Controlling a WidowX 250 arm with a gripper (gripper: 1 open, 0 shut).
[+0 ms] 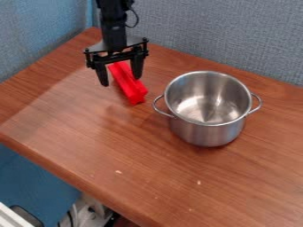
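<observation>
My black gripper [120, 74] hangs open at the upper middle, its two fingers straddling the upper end of a red oblong block [130, 87] lying on the wooden table. Whether it touches the block I cannot tell. To the right of the block stands a steel pot [206, 128] with two loop handles, upright and with nothing visible inside.
The wooden table [130, 168] is clear in the front and at the left. Blue padded walls rise behind it. Past its front left edge, at the lower left, are a white object and some cables.
</observation>
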